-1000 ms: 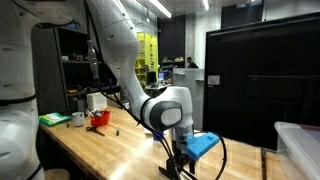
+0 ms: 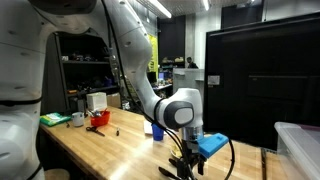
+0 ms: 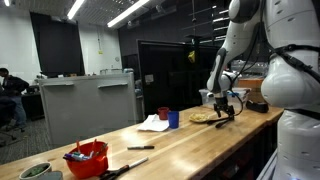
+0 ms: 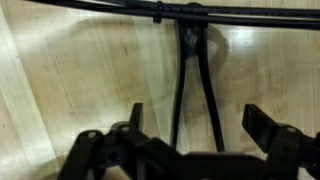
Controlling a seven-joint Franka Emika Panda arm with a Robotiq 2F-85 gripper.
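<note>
Black tongs (image 4: pixel 207 85) lie on the wooden table, their two thin arms joined at one end and spread apart towards the bottom of the wrist view. Over them is my gripper, open, one of its fingers (image 4: pixel 131 125) on each side of the arms and neither visibly touching them. The lower ends of the tongs run down behind the gripper's body. In exterior view 2 the gripper hangs low over the dark tongs (image 3: pixel 222 122) near the table's right side. Exterior view 1 shows only part of them under the arm.
A black cable (image 4: pixel 240 15) crosses the top of the wrist view. A blue cup (image 3: pixel 173 119), a red container (image 3: pixel 164 113) and a wicker tray (image 3: pixel 180 125) stand farther along the table. A red basket (image 3: pixel 86 160) of utensils and a long dark utensil (image 3: pixel 125 168) lie at the other end.
My arm and gripper have shifted a little to the right in exterior view 1. The objects on the table look unmoved.
</note>
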